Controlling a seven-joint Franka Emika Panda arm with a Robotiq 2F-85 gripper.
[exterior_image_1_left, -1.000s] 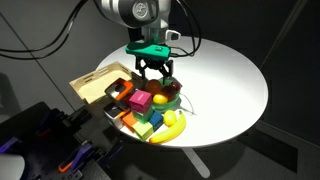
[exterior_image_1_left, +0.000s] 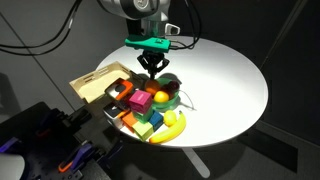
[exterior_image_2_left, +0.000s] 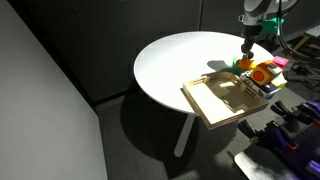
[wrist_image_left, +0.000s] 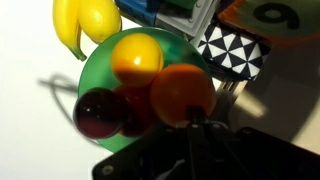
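Note:
My gripper (exterior_image_1_left: 152, 74) points down over a green bowl (wrist_image_left: 97, 70) of round fruit. Its dark fingers look shut in exterior view 1, and nothing shows between them. Just below the tips lies an orange (wrist_image_left: 181, 92), partly covered by the gripper at the bottom of the wrist view; whether they touch I cannot tell. Beside it in the bowl are a yellow-orange fruit (wrist_image_left: 137, 58), a dark red fruit (wrist_image_left: 98, 112) and another red one (wrist_image_left: 138, 108). In exterior view 2 the arm partly hides the bowl.
A yellow banana and a lemon (exterior_image_1_left: 170, 129) lie on the white table (exterior_image_1_left: 225, 85) beside the bowl. A pink box (exterior_image_1_left: 141, 102) and several blocks and boxes crowd the near side. An empty wooden tray (exterior_image_2_left: 225, 101) stands close by. Much of the table is clear.
The gripper's fingers were apart about a second ago and are now together over the bowl. The arm has come slightly higher. The fruit and other objects look unmoved.

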